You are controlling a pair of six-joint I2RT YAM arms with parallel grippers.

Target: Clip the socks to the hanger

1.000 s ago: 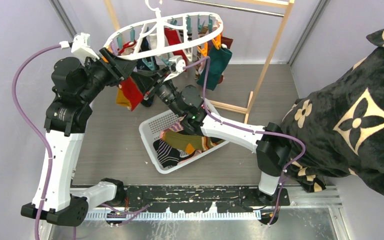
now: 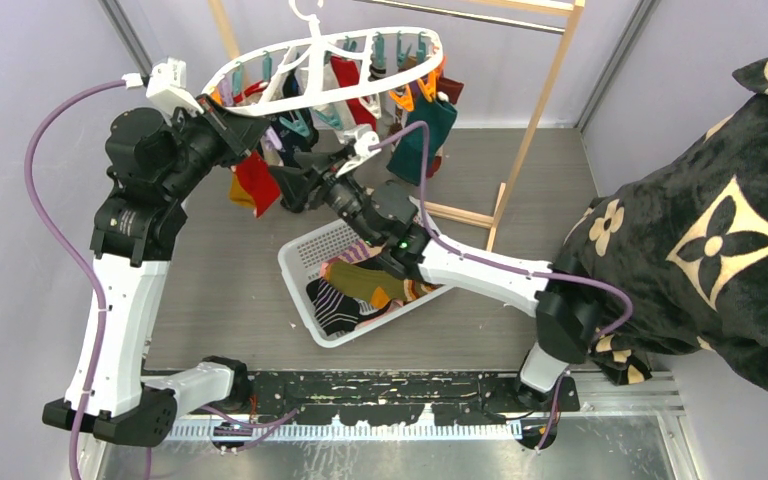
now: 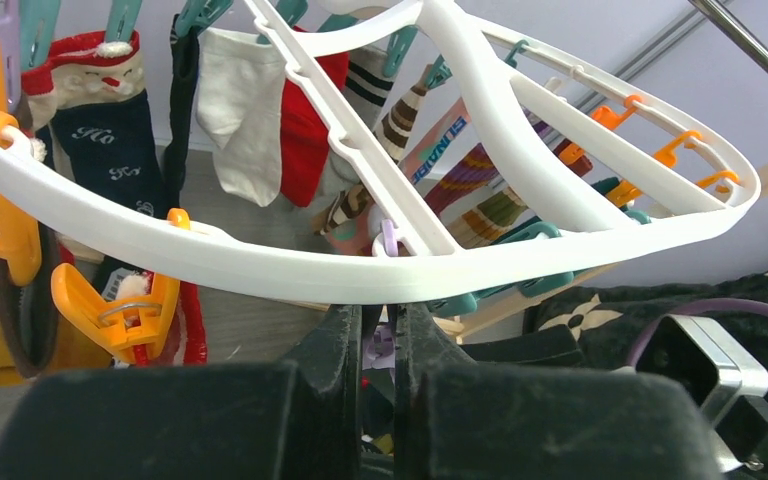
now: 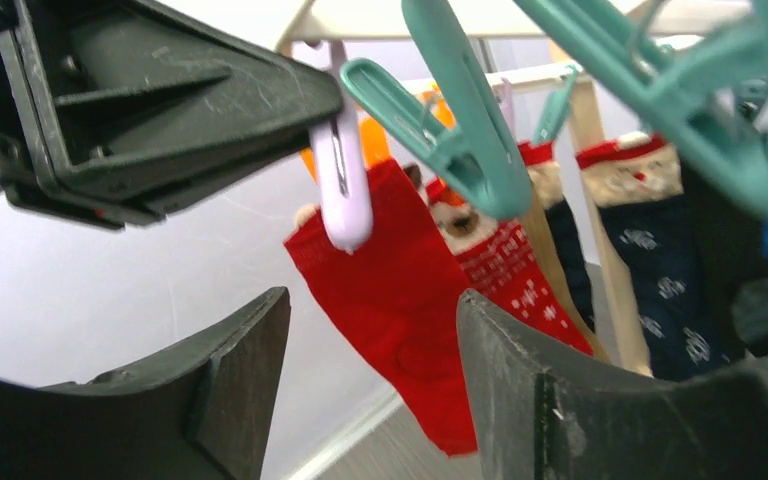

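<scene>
The white oval hanger (image 2: 332,97) hangs at the top of the top view, with socks clipped along its rim. My left gripper is shut on a lilac clip (image 3: 381,347) just under the near rim. In the right wrist view, this lilac clip (image 4: 345,195) hangs down from the dark left finger (image 4: 290,105); no sock shows in its lower end. Below and apart from it, my right gripper stands open, with only background between its fingers. More socks (image 2: 370,282) lie in the white basket below.
Teal clips (image 4: 465,110) hang close beside the lilac one. A red sock (image 4: 390,300) hangs behind my right fingers. The wooden stand's post (image 2: 537,120) rises right of the hanger, and a dark patterned blanket (image 2: 660,230) fills the right side. Floor left of the basket (image 2: 298,285) is bare.
My right gripper has drawn back from the left one, toward the right and the front. The left gripper stays at the rim with small shifts. The hanger has moved slightly left.
</scene>
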